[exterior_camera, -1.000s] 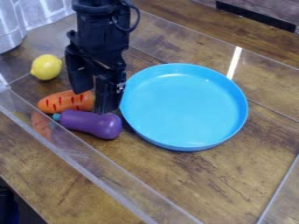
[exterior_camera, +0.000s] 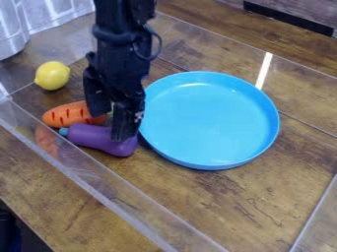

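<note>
The black gripper hangs low over the toy vegetables, its fingers open and reaching down beside a purple eggplant. An orange carrot lies just behind the eggplant, partly hidden by the gripper. A yellow lemon rests further back on the left. A blue plate sits to the right of the gripper on the wooden table.
A clear plastic barrier runs along the left and front. A white object stands at the back left. The wooden table is bare in front of and behind the plate.
The gripper has moved a little lower and toward the front, closer to the eggplant. The objects look unmoved.
</note>
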